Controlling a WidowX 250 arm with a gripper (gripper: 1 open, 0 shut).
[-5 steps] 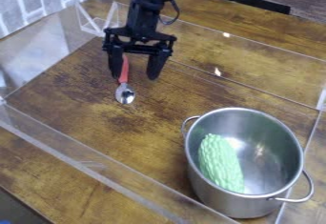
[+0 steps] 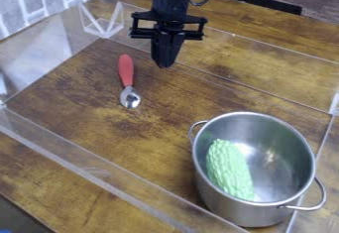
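Note:
A spoon with a red handle [image 2: 126, 70] lies on the wooden table, its metal bowl toward the front. My black gripper [image 2: 166, 49] hangs above and behind it, a little to the right, near the back of the work area; whether its fingers hold anything is hard to see, and none shows. A steel pot [image 2: 279, 182] stands at the front right with a light green ridged object [image 2: 231, 168] inside it.
Clear plastic walls [image 2: 66, 148] border the wooden work surface [image 2: 146, 138]. The middle and left of the surface are free apart from the spoon.
My gripper has moved up and toward the back, away from the spoon, which now shows fully and lies where it was.

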